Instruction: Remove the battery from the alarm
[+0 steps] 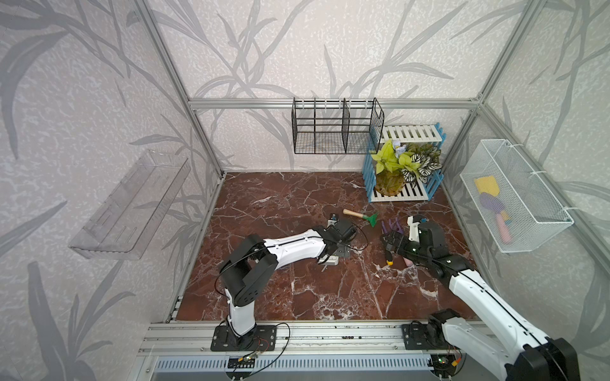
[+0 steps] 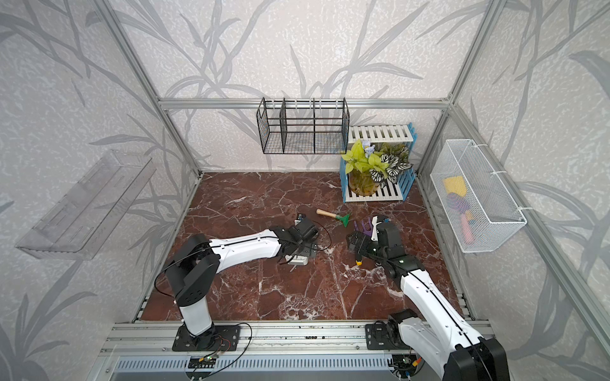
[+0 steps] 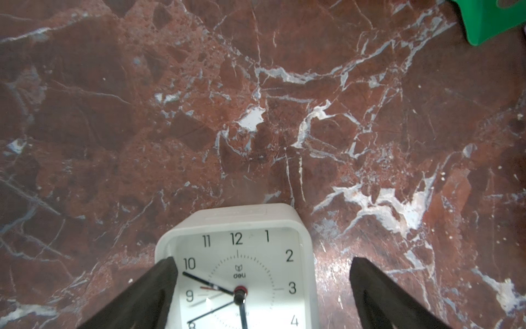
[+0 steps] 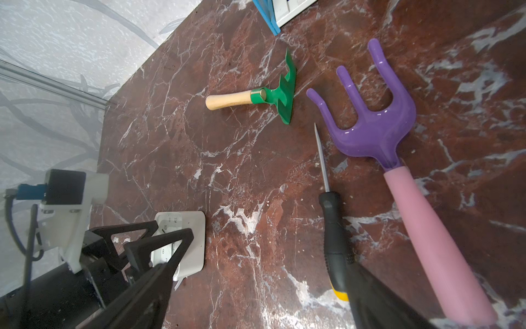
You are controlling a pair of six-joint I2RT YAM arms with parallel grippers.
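The alarm (image 3: 241,246) is a white square clock lying face up on the marble table, its lower part cut off in the left wrist view. Above it my left gripper stands open, one finger over the clock's left side and the other clear of its right side. In the right wrist view the clock (image 4: 191,241) shows partly behind the left fingers. My right gripper is open with nothing held, over the black screwdriver (image 4: 333,235) and near the purple fork with a pink handle (image 4: 372,128). No battery is visible.
A green rake with a wooden handle (image 4: 233,99) lies behind the tools. A plant shelf (image 1: 414,133) stands at the back right. Baskets hang on the walls, a black wire one (image 1: 336,143) at the back. The table's front is clear.
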